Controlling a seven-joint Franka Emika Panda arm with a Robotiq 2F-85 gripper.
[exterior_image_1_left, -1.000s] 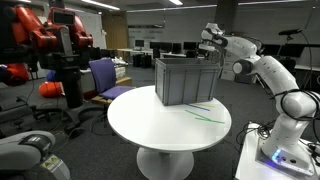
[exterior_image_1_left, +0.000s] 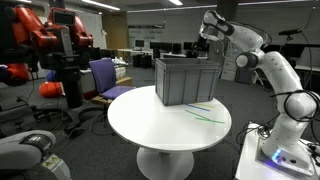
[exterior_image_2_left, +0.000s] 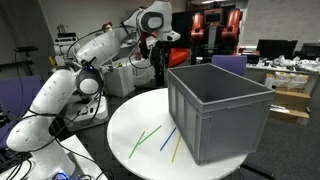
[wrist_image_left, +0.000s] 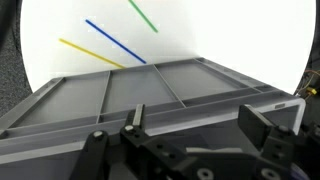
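My gripper is open, its two dark fingers well apart in the wrist view with nothing between them. It hangs high over the table side, above and near the tall grey bin (exterior_image_2_left: 215, 115). On the white round table lie thin sticks: a yellow stick (wrist_image_left: 90, 53), a blue stick (wrist_image_left: 115, 42) and two green sticks (wrist_image_left: 142, 15), all beside the bin. More than one green stick (exterior_image_2_left: 137, 145) shows in exterior view 2. The bin's interior is largely hidden by its walls in the exterior views.
The grey bin occupies one side of the white round table (exterior_image_1_left: 150, 115), its walls standing tall. Bare table lies across the opposite side. A purple chair (exterior_image_1_left: 105, 78) and a red-and-black robot (exterior_image_1_left: 55, 45) stand beyond the table.
The arm has risen and swung left in exterior view 1, bringing the gripper from behind the bin's top to a point higher over it. The sticks and bin have not moved.
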